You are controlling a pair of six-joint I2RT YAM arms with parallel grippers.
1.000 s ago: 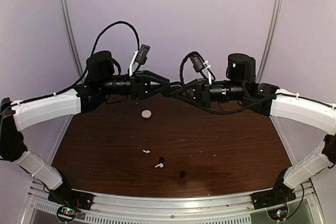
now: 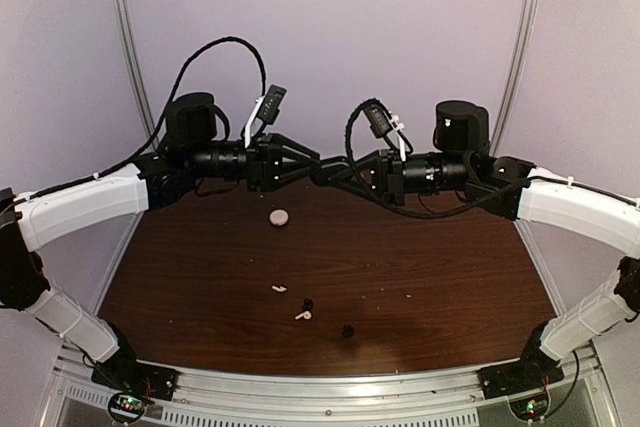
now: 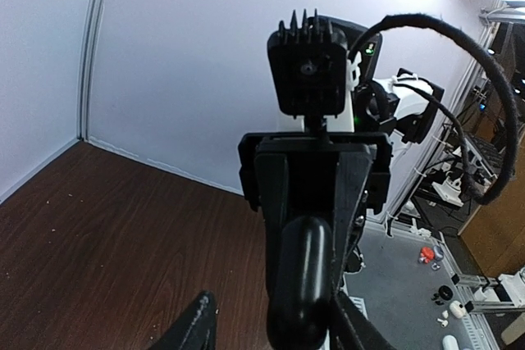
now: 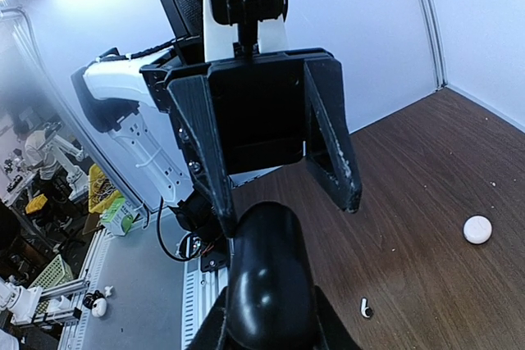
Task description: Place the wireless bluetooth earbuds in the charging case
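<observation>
The glossy black charging case (image 4: 269, 276) is held up in the air in my right gripper (image 2: 332, 173), which is shut on it. My left gripper (image 2: 310, 167) is open, its fingertips at the case from the other side; in the left wrist view the case (image 3: 299, 280) lies just beyond them. Whether they touch it I cannot tell. Below on the table are small white earbuds (image 2: 304, 315), one beside a small black piece (image 2: 308, 304).
A pale round disc (image 2: 279, 217) lies at the back left of the wooden table, and another small black piece (image 2: 348, 331) near the front. Much of the table is clear.
My left gripper has moved slightly away from the case since about a second ago. The right arm stays nearly still.
</observation>
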